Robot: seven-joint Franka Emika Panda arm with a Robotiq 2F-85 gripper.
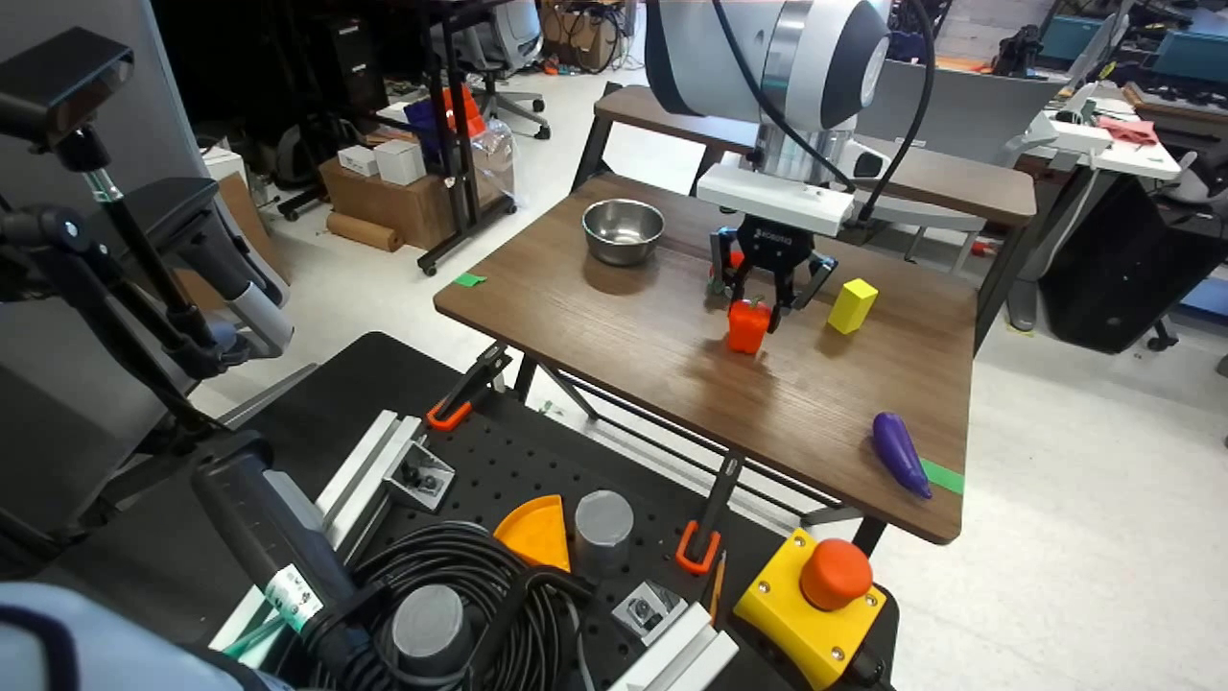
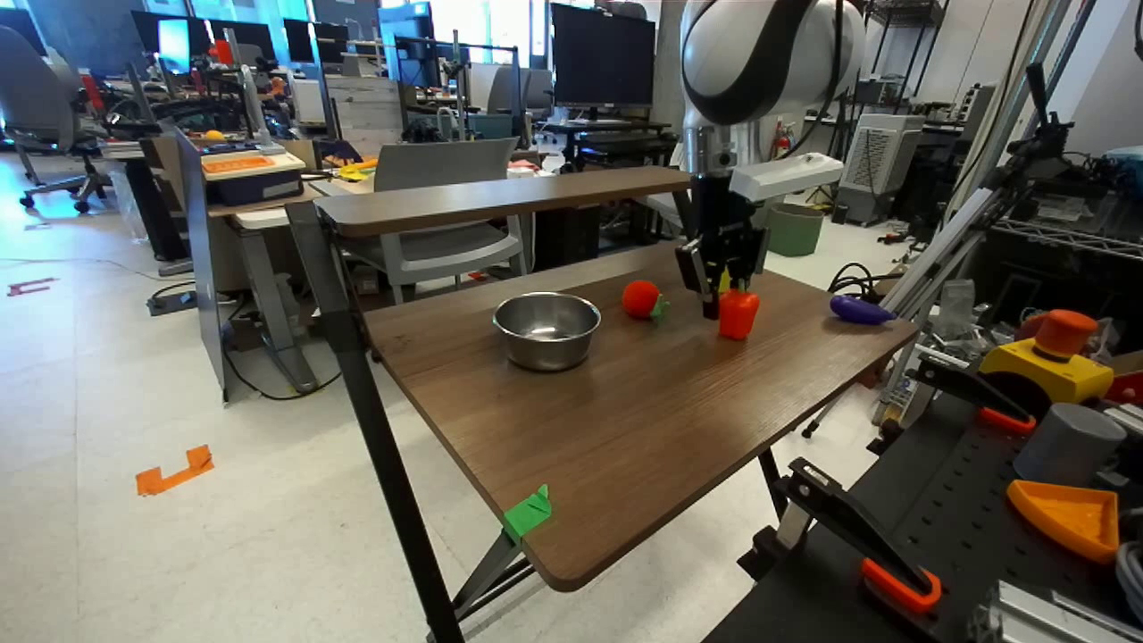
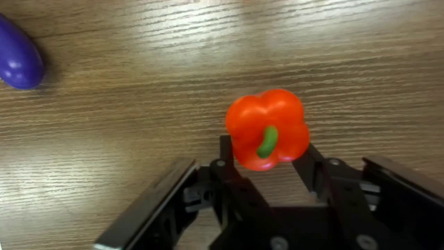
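Note:
A red toy pepper (image 1: 747, 327) with a green stem stands on the wooden table; the wrist view shows this pepper (image 3: 270, 121) from above. My gripper (image 1: 755, 309) points down over it, one finger on either side. In the wrist view the gripper is narrowed to about the pepper's width, its fingertips (image 3: 225, 146) close against the lower part of the pepper's outline. Whether both pads press on it does not show clearly. In exterior view 2 the pepper (image 2: 738, 315) partly hides the fingers.
A metal bowl (image 1: 623, 232) stands toward the table's far left. Behind the gripper lies a red tomato (image 2: 640, 299), mostly hidden in exterior view 1. A yellow block (image 1: 853, 306) stands right of the pepper, and a purple eggplant (image 1: 900, 455) lies near the right corner. The table's front left is clear.

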